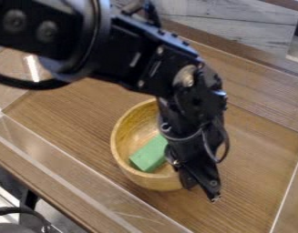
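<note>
A yellow-tan bowl point(129, 136) sits on the wooden table, partly hidden behind the black gripper point(194, 168). Inside it lies a green block point(149, 154). The gripper is shut at the bowl's right side, apparently on its rim; the exact contact between the fingers is hard to see.
The wooden table point(249, 132) has free room to the right and upper left of the bowl. A pale wall runs along the back. A transparent strip or edge point(54, 168) runs along the front left.
</note>
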